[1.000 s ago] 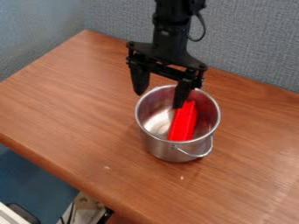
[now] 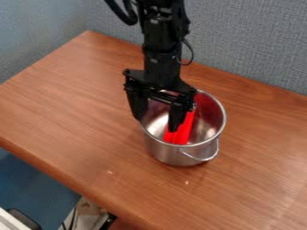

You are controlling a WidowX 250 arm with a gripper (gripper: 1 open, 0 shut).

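A steel pot [image 2: 178,154] with side handles stands on the wooden table. A bright red long object [image 2: 178,135] lies inside it. My black gripper [image 2: 159,115] is open and reaches down into the pot's top, its near finger over the red object. Whether the fingertips touch it cannot be told, and the arm hides part of the pot's interior and rim.
The wooden table [image 2: 66,108] is clear to the left and right of the pot. A grey padded wall [image 2: 252,49] rises behind. The table's front left edge drops to a blue floor with cables.
The gripper has moved lower into the pot, over the red object, and now hides more of it. The pot stands in about the same place.
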